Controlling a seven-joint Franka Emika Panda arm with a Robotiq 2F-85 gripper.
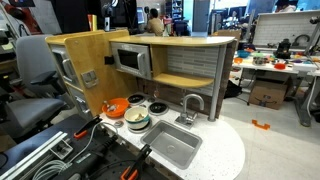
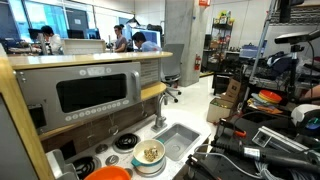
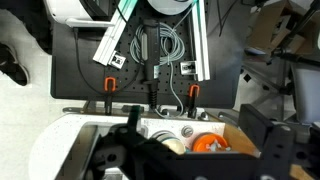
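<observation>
In the wrist view my gripper points down from high above a black base table, its two dark fingers wide apart and nothing between them. Below and beyond its fingers lie the counter's edge, an orange bowl and part of a pale pot. From outside, the orange bowl stands beside a stack of pots on the toy kitchen counter. A cream-white pot tops the stack; small things lie inside it. The sink looks empty.
A faucet rises behind the sink. Under the shelf hangs a microwave, its door shut. Burners lie beside the pots. Cables coil on the base table. The white counter right of the sink is clear.
</observation>
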